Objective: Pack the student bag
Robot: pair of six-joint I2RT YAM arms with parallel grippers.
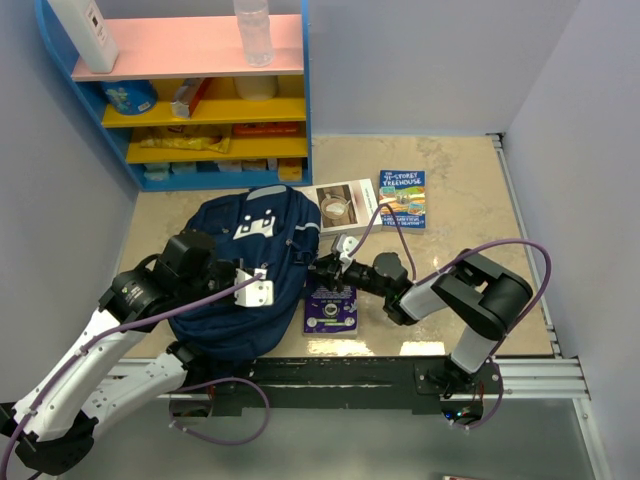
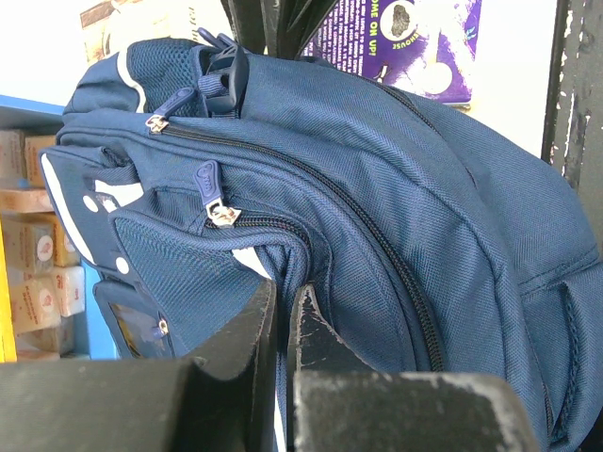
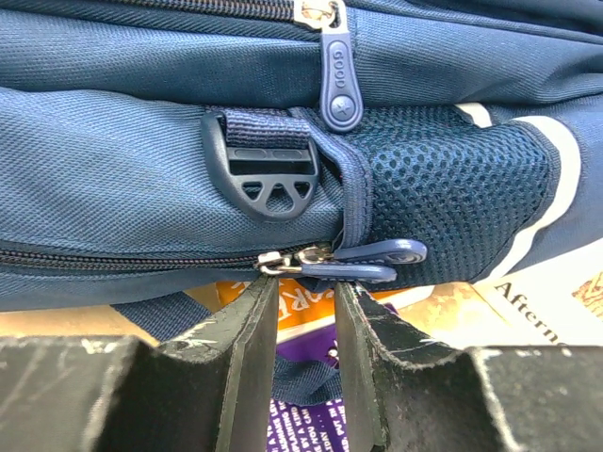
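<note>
The navy school bag [image 1: 228, 325] lies on the left part of the table. My left gripper is shut on a fold of cloth beside the front pocket's zip. At the bag's right side, my right gripper is open. Two zipper pulls [image 3: 382, 251] hang from the side zip [image 3: 122, 261], right by its fingertips; they do not look clamped. A black buckle [image 3: 267, 174] and a mesh pocket [image 3: 443, 184] show just above. A purple book [image 1: 331, 318] lies flat under the right gripper, partly hidden by it.
Behind the right gripper lie a white book with a photo [image 1: 345, 205] and a blue Treehouse book [image 1: 402, 199]. A shelf [image 1: 205, 110] with bottles and boxes stands at the back left. The table's right side is clear apart from my right arm.
</note>
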